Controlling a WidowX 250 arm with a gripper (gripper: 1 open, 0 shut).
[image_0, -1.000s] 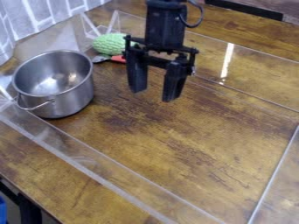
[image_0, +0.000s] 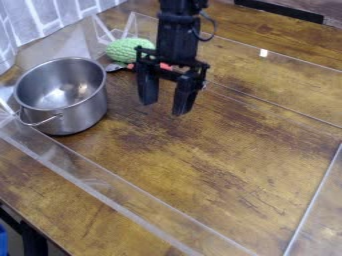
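My black gripper (image_0: 168, 92) hangs over the wooden table at the upper middle, to the right of a steel pot (image_0: 60, 92), with its two fingers spread apart. I see nothing held between them. Behind it, a green textured object (image_0: 127, 49) lies at the back left, and a small red item (image_0: 166, 67) is partly hidden by the gripper.
The wooden table (image_0: 214, 180) is clear across the front and right. Transparent plastic edging runs along the left and right sides.
My gripper has moved back and a little to the left, away from the camera. The pot and green object have stayed where they were.
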